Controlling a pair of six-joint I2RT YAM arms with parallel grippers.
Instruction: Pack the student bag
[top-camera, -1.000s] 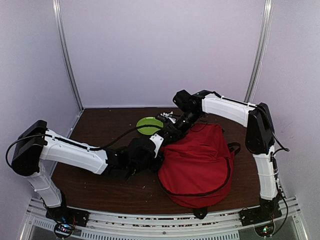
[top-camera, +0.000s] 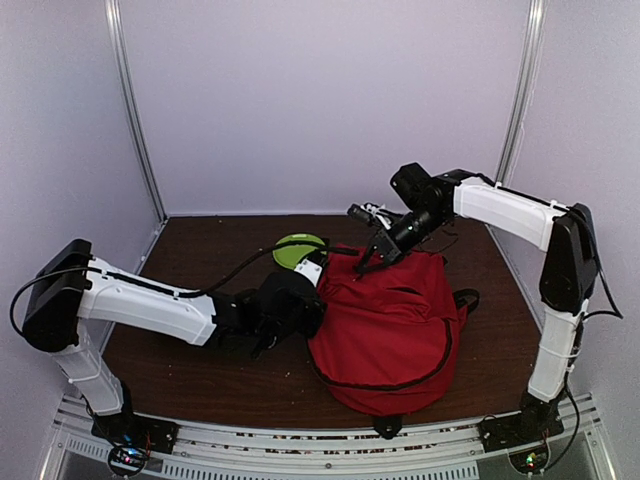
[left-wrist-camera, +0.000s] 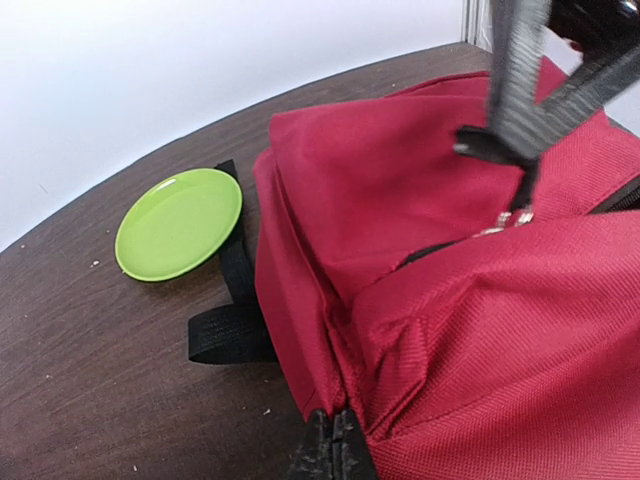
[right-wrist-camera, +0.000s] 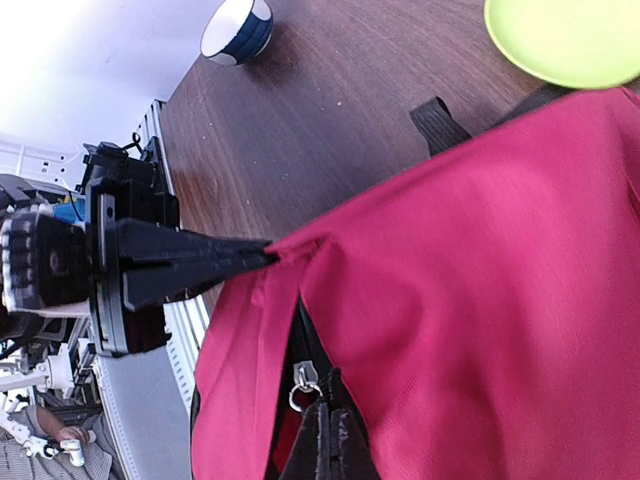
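A red backpack with black zips lies on the table, filling much of the left wrist view. My left gripper is shut at the bag's left side, pinching red fabric near a seam. My right gripper is shut over a dark zip opening, beside a metal zipper pull; whether it holds part of the zip is unclear. In the left wrist view the right gripper stands above the zip pulls at the upper pocket.
A green plate lies behind the bag. A blue-and-white cup shows in the right wrist view. Dark table is bare at the left front; pale walls enclose back and sides.
My right arm has moved rightward along the bag's top, away from the left gripper. The bag has shifted slightly left, while the left arm has barely moved.
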